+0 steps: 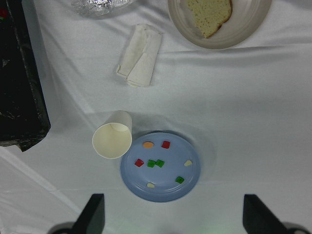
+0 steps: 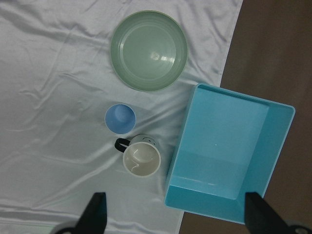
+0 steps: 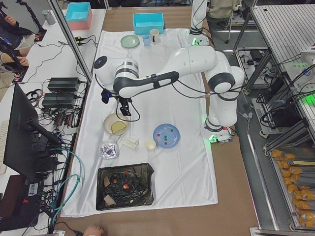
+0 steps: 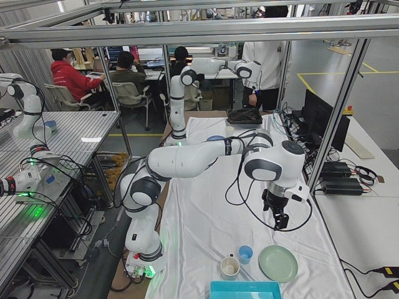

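My left gripper stands open above the cloth, over a blue plate (image 1: 156, 187) with small coloured pieces, a cream cup (image 1: 109, 141) on its side or tilted, a folded napkin (image 1: 139, 53), and a beige plate (image 1: 180, 14) with a bread slice (image 1: 207, 14). My right gripper is open above a green plate (image 2: 148, 51), a blue cup (image 2: 120, 118), a white mug (image 2: 141, 158) and a cyan bin (image 2: 219, 141). Both grippers hold nothing visible.
A black tray (image 3: 125, 187) lies at the near end of the cloth, beside a foil packet (image 3: 109, 149). A person's hand (image 3: 93, 231) is at the bottom edge. The cloth's middle is mostly clear.
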